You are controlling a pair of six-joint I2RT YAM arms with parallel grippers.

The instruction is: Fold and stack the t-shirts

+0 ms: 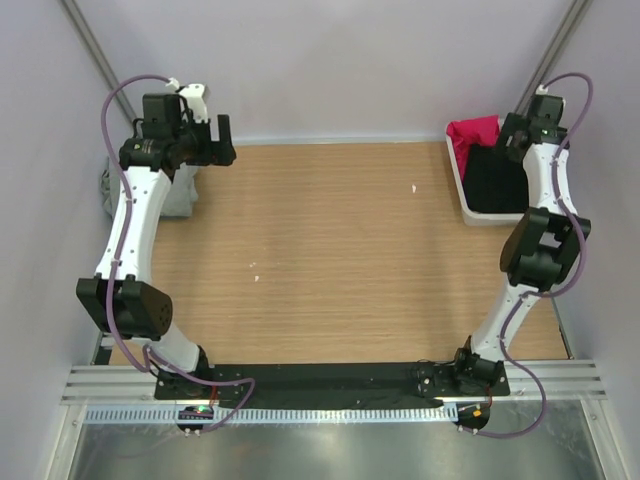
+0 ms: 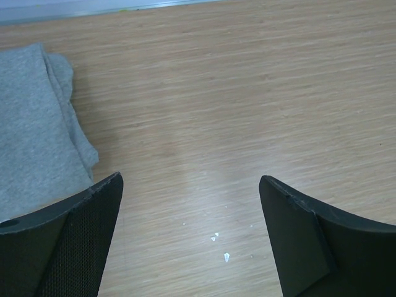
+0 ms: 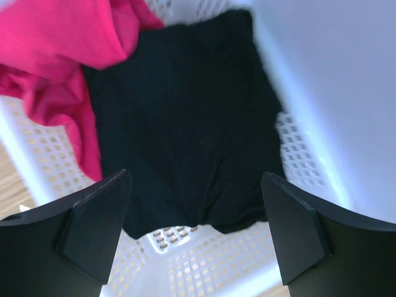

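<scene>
A grey folded shirt (image 2: 38,130) lies flat at the far left of the table, partly under my left arm in the top view. My left gripper (image 1: 208,150) is open above the wood just beside it, fingers empty. In the white basket (image 1: 455,178) at the back right lie a pink shirt (image 1: 474,131) and a black shirt (image 3: 185,124). My right gripper (image 1: 514,136) hangs over the basket, open, with the black shirt below and between its fingertips in the right wrist view.
The middle of the wooden table (image 1: 330,250) is bare apart from small white flecks. Pale walls stand at the back and both sides, close to the basket on the right.
</scene>
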